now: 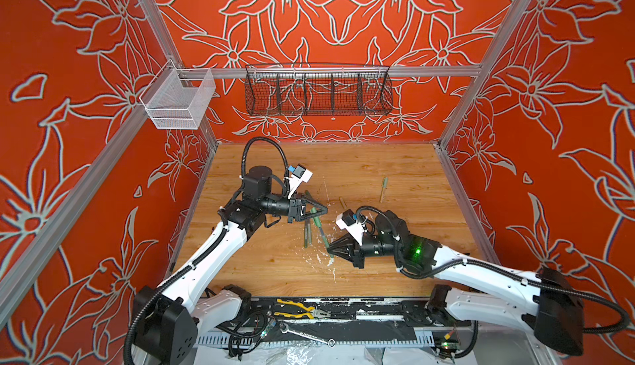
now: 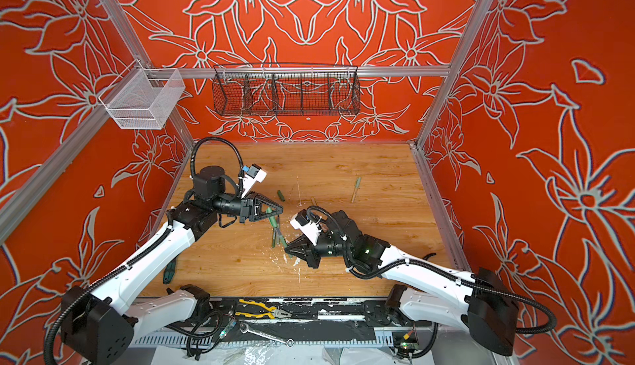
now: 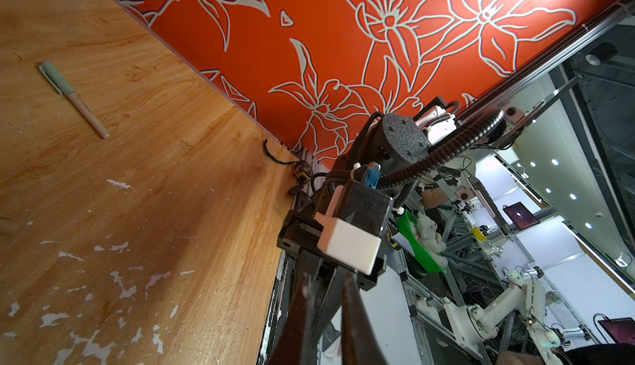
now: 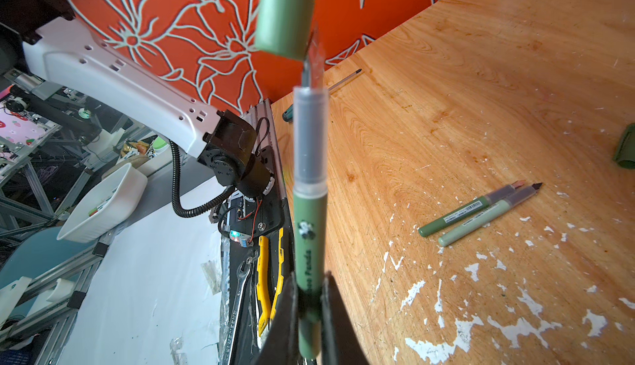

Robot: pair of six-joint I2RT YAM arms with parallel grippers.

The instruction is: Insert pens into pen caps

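A green pen (image 4: 309,232) stands upright in the right wrist view, its clear section and nib uppermost. My right gripper (image 1: 331,249) is shut around its lower end. Above it hangs a green pen cap (image 4: 286,11), mouth down, held by my left gripper (image 1: 321,211). The nib reaches the cap's lower rim and looks slightly to its right; whether it is inside cannot be told. On the table lie two uncapped pens side by side, one dark green (image 4: 456,216) and one pale green (image 4: 486,223). The left wrist view does not show the held cap.
A pale capped pen (image 3: 74,100) rests on open table. A loose dark green cap (image 2: 280,195) lies behind the left gripper. The black wire basket (image 1: 317,94) and white basket (image 1: 175,110) hang at the back. Pliers (image 1: 301,308) and a wrench (image 1: 307,334) lie along the front edge.
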